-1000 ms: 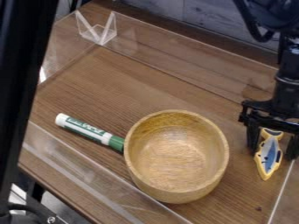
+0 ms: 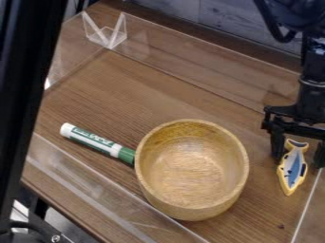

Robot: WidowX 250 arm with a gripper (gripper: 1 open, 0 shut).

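Note:
My black gripper (image 2: 297, 135) is at the right side, pointing down, just above and around the top end of a yellow, white and blue fish-shaped toy (image 2: 292, 173) lying on the wooden table. I cannot tell whether its fingers are open or shut. A pale wooden bowl (image 2: 191, 171) sits at the lower middle, left of the toy. A white marker with a green cap and label (image 2: 95, 140) lies left of the bowl.
The wooden table (image 2: 152, 85) is clear behind the bowl. A clear acrylic piece (image 2: 105, 30) stands at the back left. A wall runs along the back, and a dark shape fills the left edge.
My gripper has shifted very slightly upward at the fish toy; the bowl and marker are unchanged.

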